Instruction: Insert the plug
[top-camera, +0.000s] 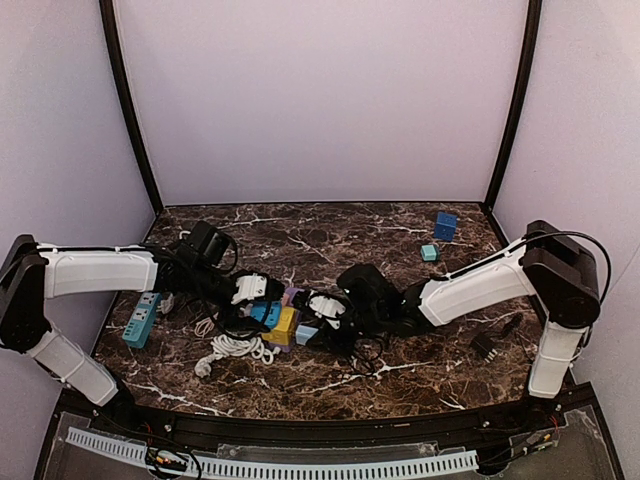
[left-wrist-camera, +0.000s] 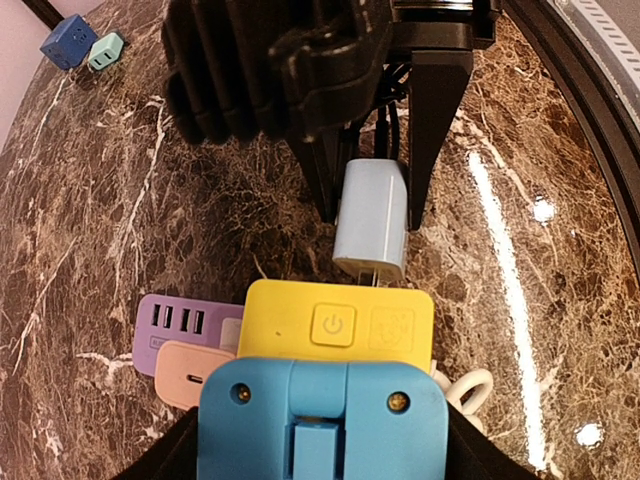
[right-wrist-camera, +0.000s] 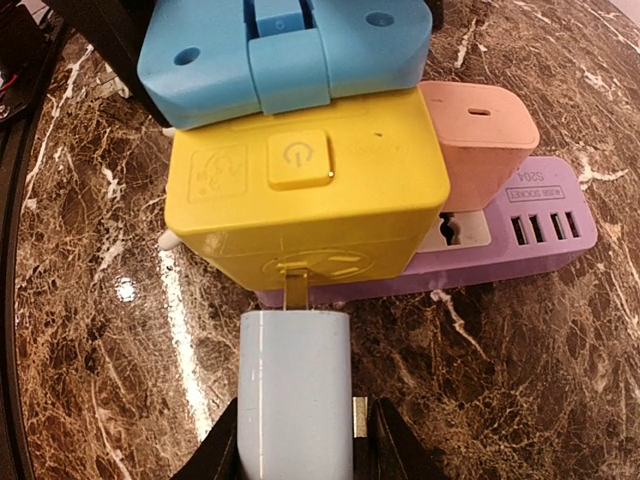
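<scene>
My left gripper (top-camera: 262, 306) is shut on a light blue adapter (left-wrist-camera: 260, 430), which sits against a yellow adapter (right-wrist-camera: 300, 180). Below them are a purple power strip (right-wrist-camera: 545, 230) and a pink plug (right-wrist-camera: 480, 130). My right gripper is shut on a pale blue-white plug (left-wrist-camera: 370, 215), held horizontally at the yellow adapter's socket face. Its metal prongs (right-wrist-camera: 296, 290) reach that face, with part of their length still showing; how far they are inside I cannot tell.
A white coiled cable (top-camera: 236, 350) lies in front, a teal strip (top-camera: 140, 320) at left. A blue cube (top-camera: 446, 226), small cyan block (top-camera: 429, 253) and dark adapter (top-camera: 484, 344) lie to the right. The back centre of the table is clear.
</scene>
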